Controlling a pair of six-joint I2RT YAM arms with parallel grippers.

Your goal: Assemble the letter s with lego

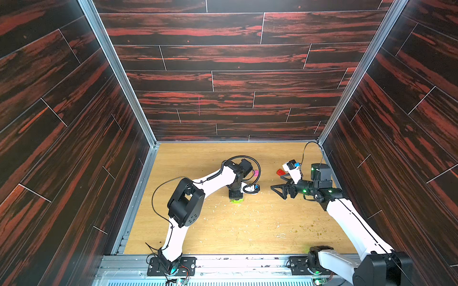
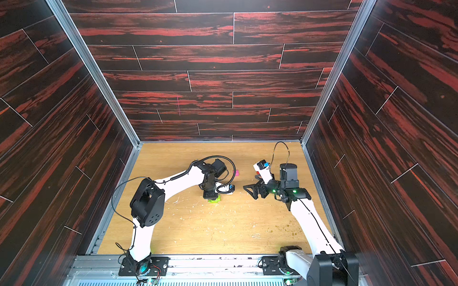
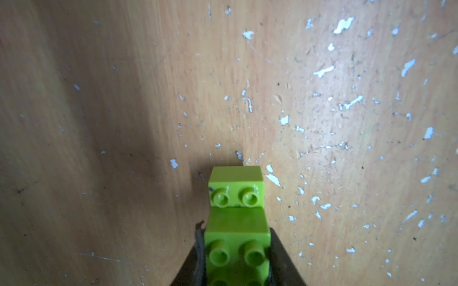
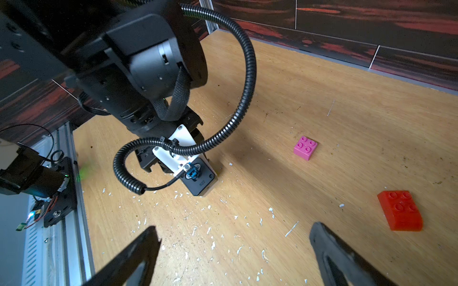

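Observation:
Between the fingers of my left gripper is a green brick (image 3: 237, 221), studs facing the camera; the gripper is shut on it. Directly against its far side, lower down, sits a second green brick (image 3: 236, 188) with two studs showing. Whether the two are pressed together cannot be told. A pink brick (image 4: 305, 147) lies alone on the table, and a larger red brick (image 4: 400, 210) lies to its right in the right wrist view. My right gripper stands open above the table, well apart from any brick.
My left arm's wrist and its looping black cable (image 4: 245, 66) reach across the middle of the table, hiding part of it. The wooden table (image 1: 267, 228) has free room in front and at the left. Dark walls enclose the back and sides.

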